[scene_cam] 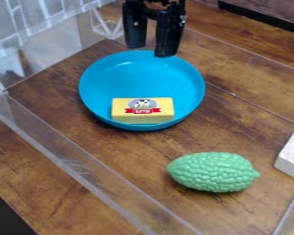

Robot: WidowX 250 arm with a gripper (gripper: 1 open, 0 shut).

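A yellow butter box point(142, 106) with a cow label lies in the front part of a round blue plate point(142, 72). Above the back of the plate hangs my black gripper point(153, 41), its two fingers apart with nothing visible between them. A bumpy green toy vegetable point(213, 172) rests on the wooden table, front right of the plate.
A white block point(292, 154) sits at the right edge of the view. Clear plastic walls enclose the wooden surface point(58, 128). Bare table shows left of the plate and around the green vegetable.
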